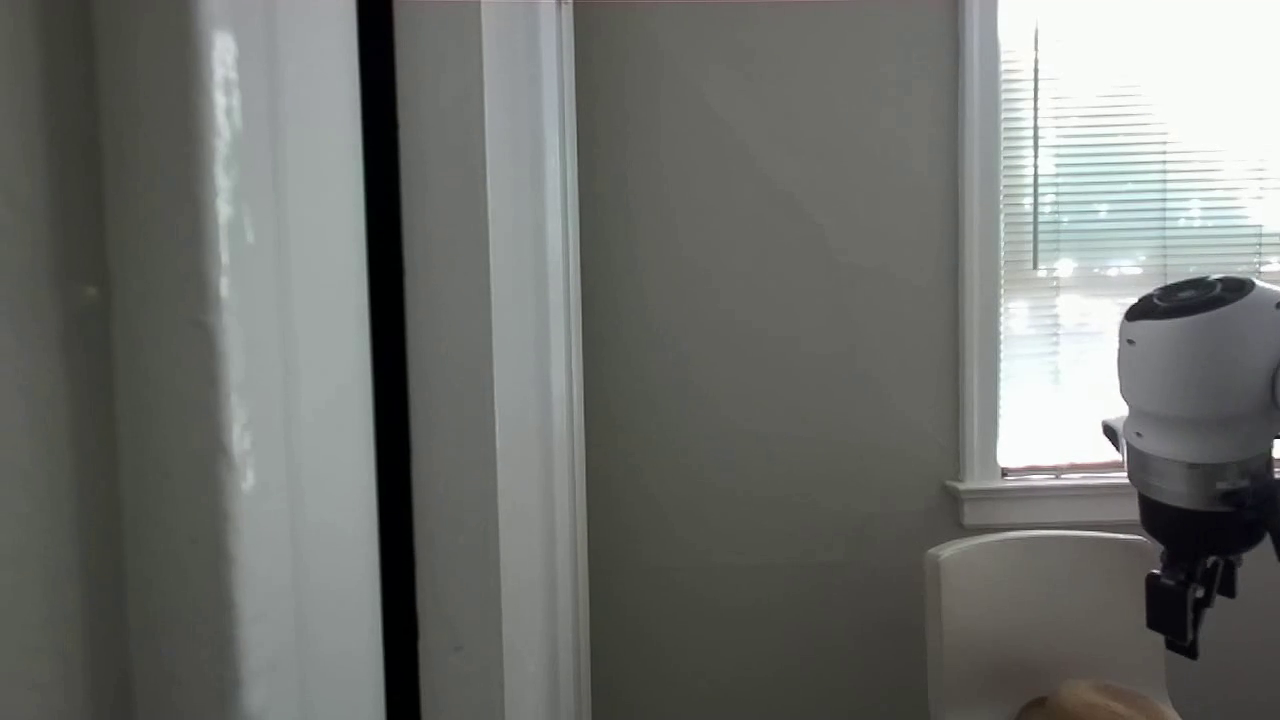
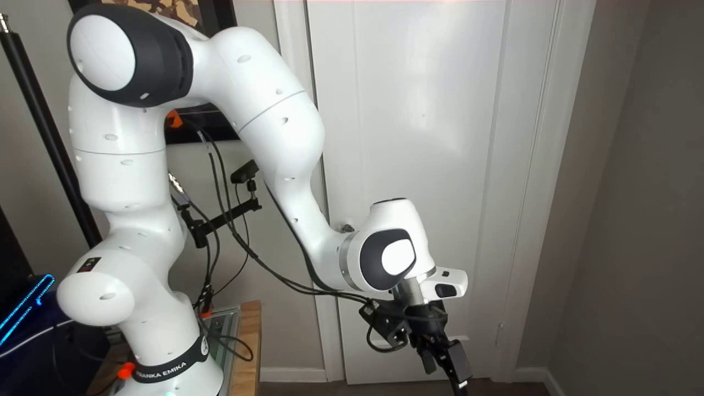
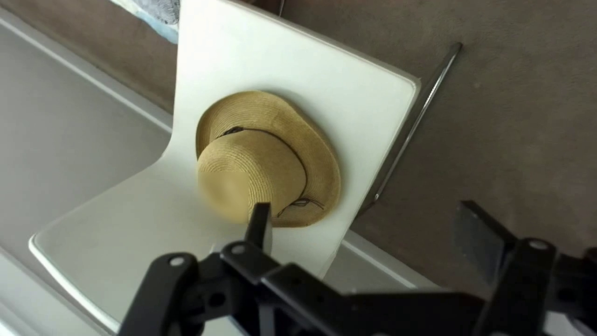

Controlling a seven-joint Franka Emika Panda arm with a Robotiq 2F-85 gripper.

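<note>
A tan straw hat [image 3: 313,162] with a thin dark cord round its crown rests on a white chair [image 3: 358,95]. In exterior view 1 only the top of the hat [image 1: 1098,702] shows, at the bottom edge in front of the chair back [image 1: 1044,600]. My gripper is open, its two black fingers wide apart with nothing between them. The left fingertip overlaps the hat's lower edge in the wrist view, but the exterior view puts the gripper [image 1: 1188,612] above the hat and to its right, clear of it.
Brown floor [image 3: 515,123] lies beside the chair, with a metal chair leg [image 3: 417,123] along that side. A closed white door [image 2: 416,132] stands behind the arm. A window with blinds [image 1: 1116,300] is beyond the chair. Bluish cloth [image 3: 154,17] lies at the wrist view's upper left.
</note>
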